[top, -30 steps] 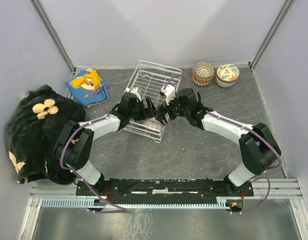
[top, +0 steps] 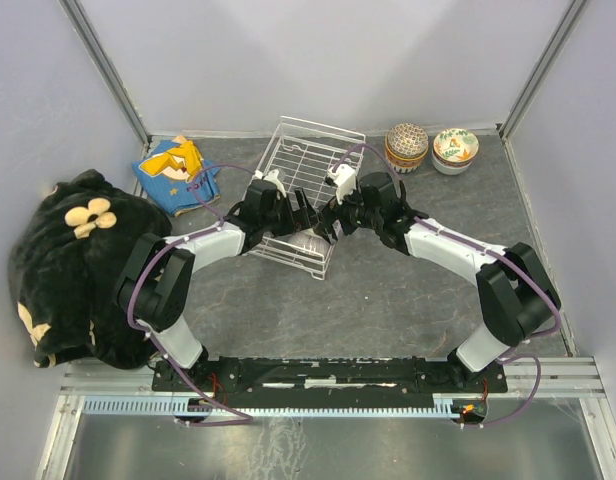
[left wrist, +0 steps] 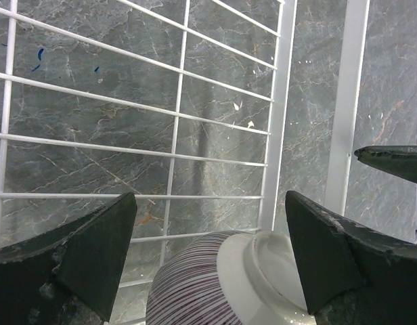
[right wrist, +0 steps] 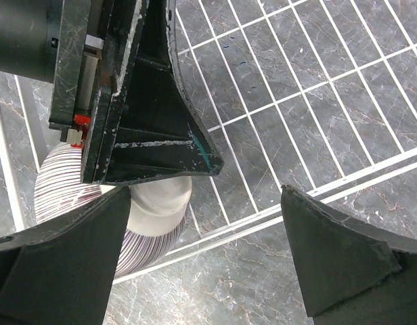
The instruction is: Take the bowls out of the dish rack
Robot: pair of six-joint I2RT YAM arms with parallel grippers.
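Observation:
The white wire dish rack (top: 308, 160) stands tilted on the table, both grippers over its front half. In the left wrist view a striped bowl (left wrist: 195, 288) with a pale base rests on its side at the rack's front end. My left gripper is open, its fingers on either side of part of that bowl. My right gripper stands open close by on the right, and nothing is held in it. The left gripper partly covers the bowl (right wrist: 59, 176) in the right wrist view. Whether any finger touches the bowl I cannot tell.
Behind the rack on the right are two bowl stacks: a brown-patterned one (top: 406, 143) and a floral one (top: 455, 147). A blue and yellow cloth (top: 178, 172) lies at the back left, near a black plush item (top: 73, 260). The right-hand tabletop (top: 488, 205) is clear.
The left gripper has edged to the right, and the rack has shifted slightly right with its front end. The right gripper has barely moved. Both bowl stacks are unchanged.

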